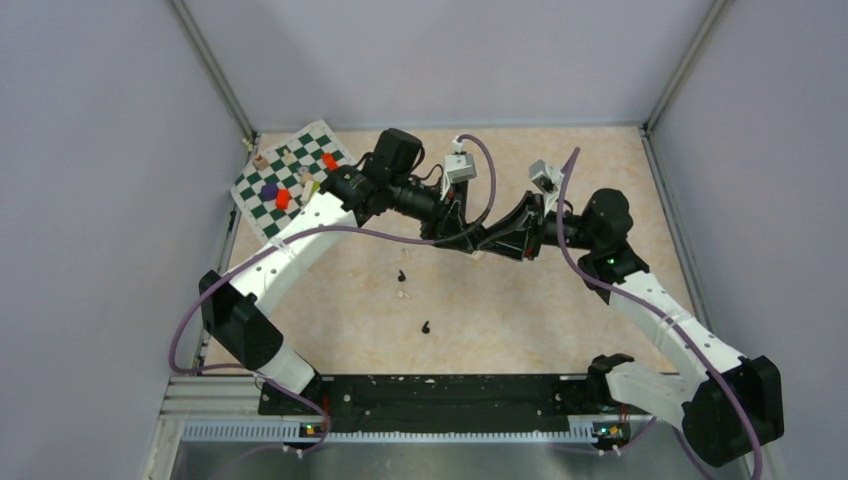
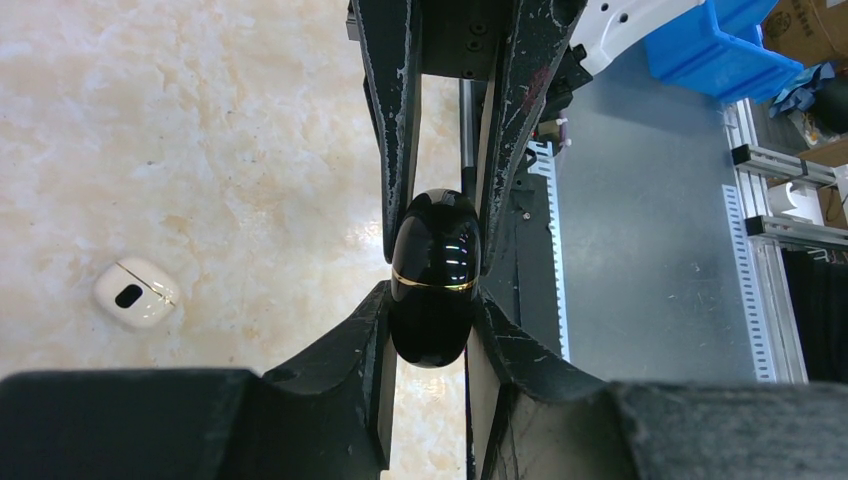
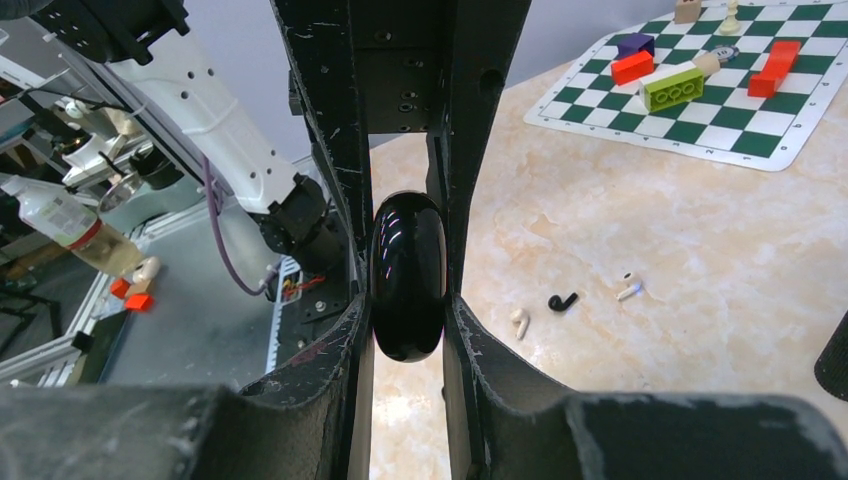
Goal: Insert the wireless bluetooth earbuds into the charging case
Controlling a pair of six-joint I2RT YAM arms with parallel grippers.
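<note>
Both grippers meet at mid-air near the table's centre in the top view, left gripper (image 1: 455, 232) and right gripper (image 1: 495, 240). Each is shut on the glossy black oval charging case (image 2: 433, 275), which has a gold seam and is held between them from opposite sides (image 3: 408, 275). A white case (image 2: 137, 292) lies on the table in the left wrist view. Loose earbuds lie on the table: a black one (image 3: 562, 300), white ones (image 3: 520, 323), and another black one (image 1: 426, 326) nearer the front.
A chessboard (image 1: 258, 222) with coloured blocks and pieces sits at the back left. A black cylinder (image 3: 832, 365) stands at the right edge of the right wrist view. The table's right and front areas are mostly clear.
</note>
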